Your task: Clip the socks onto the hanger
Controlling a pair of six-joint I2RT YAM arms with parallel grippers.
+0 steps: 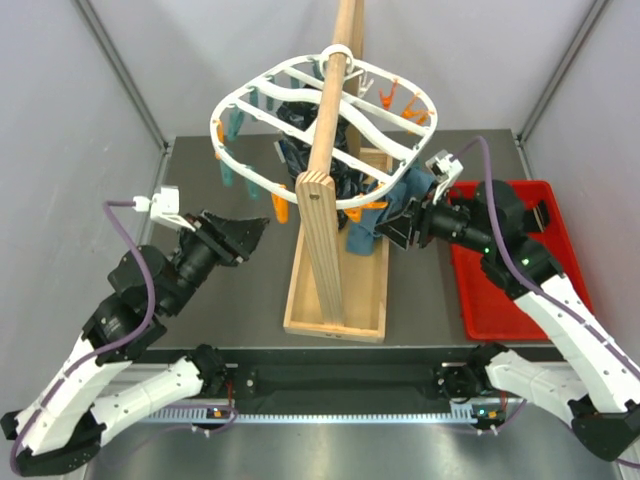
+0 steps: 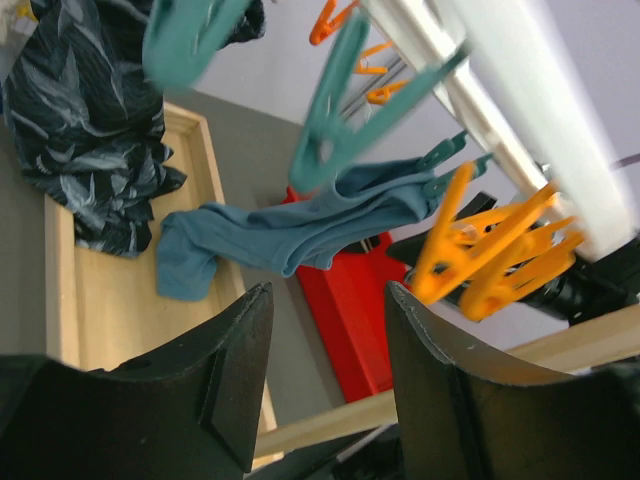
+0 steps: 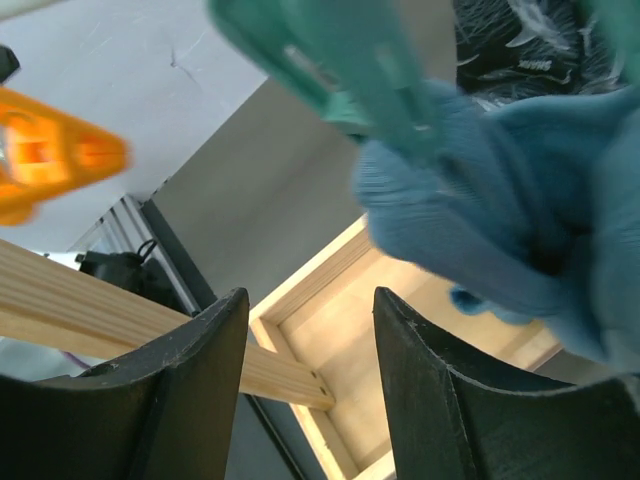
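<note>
The white oval hanger (image 1: 282,188) hangs from a wooden crossbar, with teal and orange clips round its rim. Below it a blue sock (image 2: 300,230) dangles at the right, its upper edge at teal clips (image 2: 445,152). A wrinkled, shiny black piece (image 2: 85,130) hangs further back. Left of the hanger, my left gripper (image 1: 252,238) stands open and empty, apart from the orange clips (image 2: 490,255). Open as well, my right gripper (image 1: 392,238) is close beside the blue sock; in the right wrist view the sock (image 3: 470,210) lies beyond the fingers, nothing between them.
The stand's wooden post (image 1: 322,250) rises between both grippers from a shallow wooden base (image 1: 365,328). At the right lies a red bin (image 1: 500,312) with dark items in it. Grey table (image 1: 190,300) is bare at the left.
</note>
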